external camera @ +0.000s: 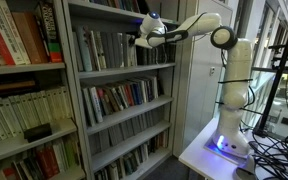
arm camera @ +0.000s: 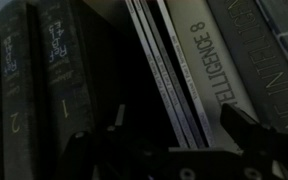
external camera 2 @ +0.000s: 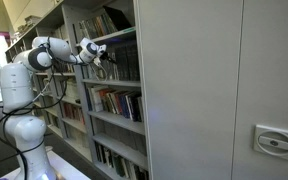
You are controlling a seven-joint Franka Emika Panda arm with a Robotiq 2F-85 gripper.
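Observation:
My gripper stands open in the dark wrist view, facing a row of books. Between its fingers lie several thin pale-spined volumes point(arm camera: 172, 80), leaning at a slant, and a thicker light book point(arm camera: 209, 65) lettered "INTELLIGENCE". Dark numbered volumes point(arm camera: 69, 65) stand to the left, with a dark gap beside them. Exterior view 1 has the gripper point(external camera: 140, 42) high up at the front of an upper shelf; exterior view 2 also puts the gripper point(external camera 2: 104, 52) by the upper books. Whether the fingers touch any book cannot be told.
Lower shelves hold more books point(external camera: 124, 97). A second bookcase point(external camera: 24, 70) adjoins on the left. The arm's base point(external camera: 231, 140) sits on a white table point(external camera: 206, 158). A large pale panel point(external camera 2: 189, 90) borders the shelves in exterior view 2.

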